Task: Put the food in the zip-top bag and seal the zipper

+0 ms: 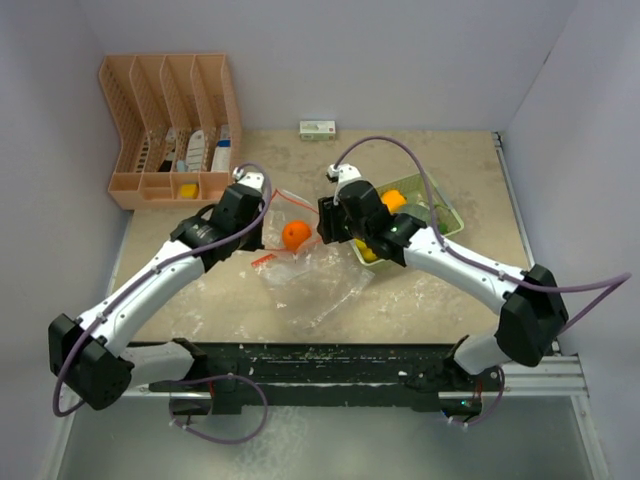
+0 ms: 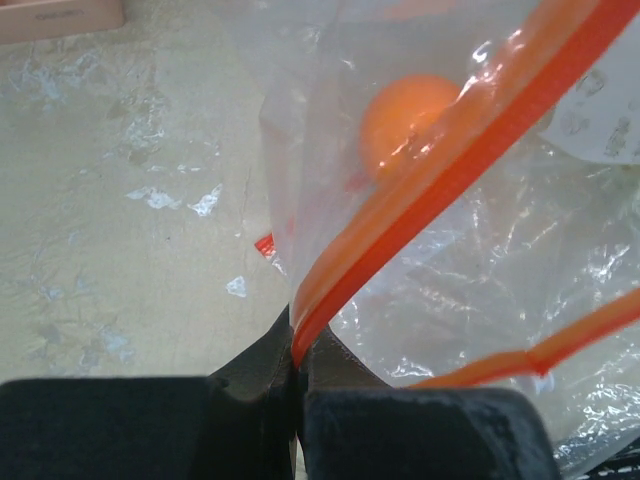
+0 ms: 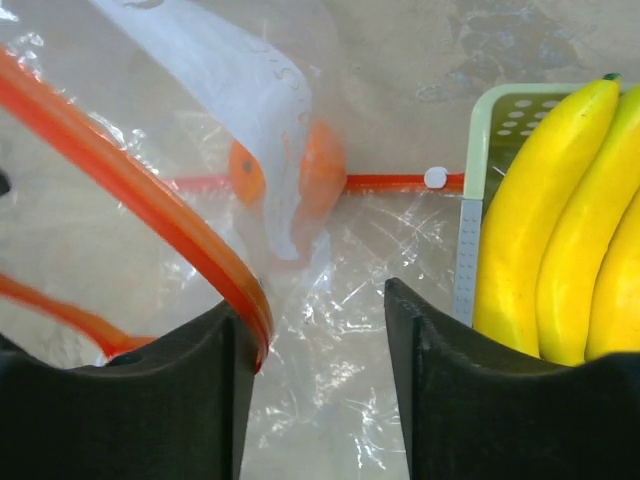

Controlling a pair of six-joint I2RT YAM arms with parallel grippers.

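Observation:
A clear zip top bag (image 1: 318, 285) with an orange zipper rim hangs partly lifted over the table, its mouth gaping. Inside it sits an orange fruit (image 1: 296, 235), seen through the film in the left wrist view too. My left gripper is shut on the bag's edge, with the orange zipper strip (image 2: 440, 190) running up from its fingertips. On the bag's other side, my right gripper stands part open. The orange rim (image 3: 170, 210) touches or lies just beside its left finger; its right finger (image 3: 405, 320) is clear of the film.
Right of the bag, a green basket (image 1: 455, 220) holds bananas (image 3: 545, 220) and other produce, close to my right gripper. A divided tan rack (image 1: 125, 190) stands at the back left. A small box (image 1: 317, 130) lies by the back wall. The front right table is bare.

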